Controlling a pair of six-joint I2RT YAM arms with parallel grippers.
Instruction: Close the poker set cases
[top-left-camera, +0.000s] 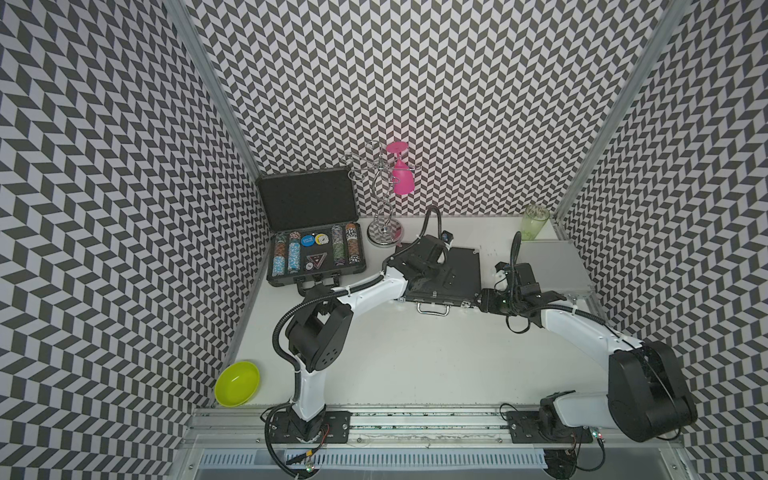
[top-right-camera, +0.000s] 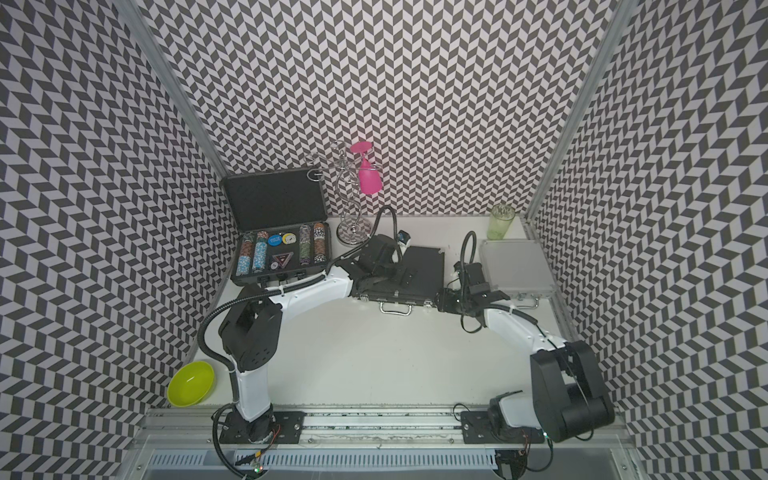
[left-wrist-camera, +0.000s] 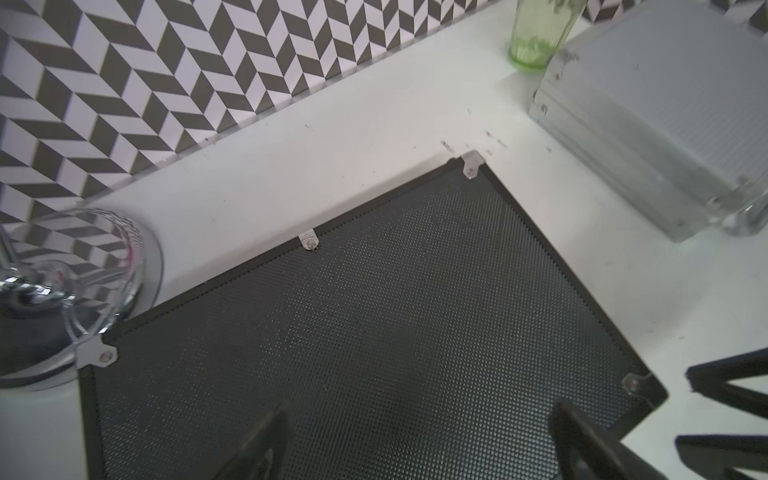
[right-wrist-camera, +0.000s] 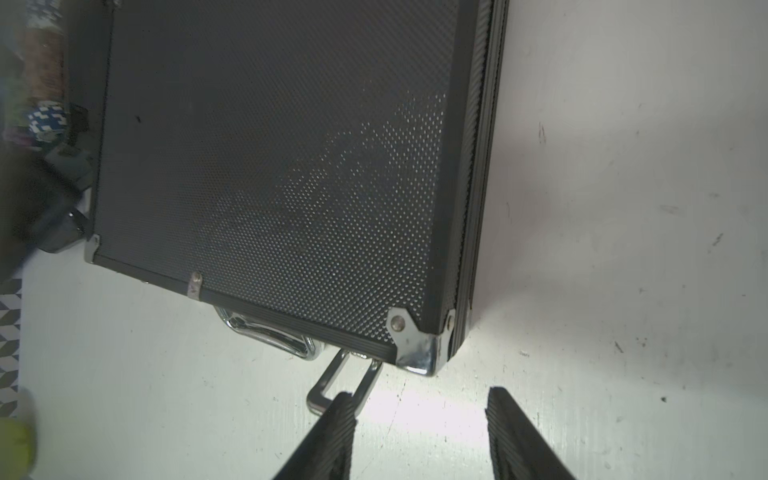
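Observation:
The middle black case (top-left-camera: 462, 265) lies with its lid down; one silver front latch (right-wrist-camera: 344, 384) sticks outward near its corner in the right wrist view. Over this lid hangs my left gripper, fingers wide apart and empty. My right gripper is open just in front of the case's right front corner, its fingers apart with nothing between them. At the left back, another black case (top-left-camera: 308, 200) stands with its lid raised, showing rows of chips (top-left-camera: 293, 257). On the right lies a silver case (top-left-camera: 552, 268), lid down.
A chrome stand (top-left-camera: 384, 232) holding a pink goblet (top-left-camera: 403, 177) rises between the two black cases. A green glass (top-left-camera: 533, 222) stands behind the silver case. The lime bowl (top-left-camera: 237, 384) sits at front left. The table's front middle is clear.

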